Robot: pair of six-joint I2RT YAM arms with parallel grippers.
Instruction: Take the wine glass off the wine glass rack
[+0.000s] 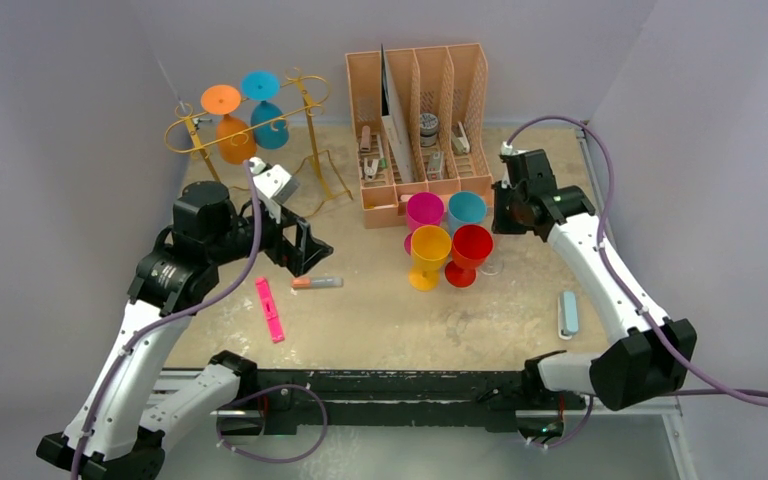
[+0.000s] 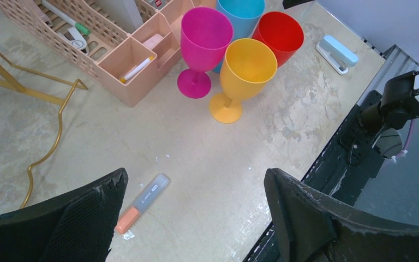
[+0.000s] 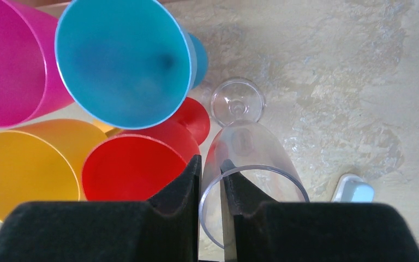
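Observation:
In the right wrist view a clear wine glass (image 3: 259, 144) has its rim between the fingers of my right gripper, which is shut on its wall. Its round foot (image 3: 237, 101) is just right of the red goblet (image 3: 142, 164). Whether that foot touches the table cannot be told. At the back left of the top view stands the gold wine glass rack (image 1: 312, 125). An orange glass (image 1: 235, 140) and a blue glass (image 1: 270, 125) hang upside down in it. My left gripper is open and empty, in front of the rack.
Yellow (image 1: 430, 248), magenta (image 1: 424, 209) and blue (image 1: 467, 208) goblets stand close together beside the red one. Behind them is a pink organizer (image 1: 385, 217). A marker (image 1: 317, 282), a pink clip-like item (image 1: 269, 309) and a stapler (image 1: 568, 314) lie around the table. The front middle is clear.

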